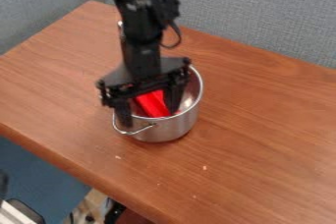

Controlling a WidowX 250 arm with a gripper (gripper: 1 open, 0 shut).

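A steel pot (171, 128) with a wire handle stands near the front edge of the wooden table. Inside it lies a red object (152, 103), partly hidden by my gripper. My black gripper (144, 104) is down at the pot, its fingers open and reaching inside the rim over the red object.
The wooden tabletop (262, 149) is clear to the right of the pot and at the back left. A grey wall (262, 22) runs along the back. Beyond the front left edge is a blue floor with some clutter at the bottom.
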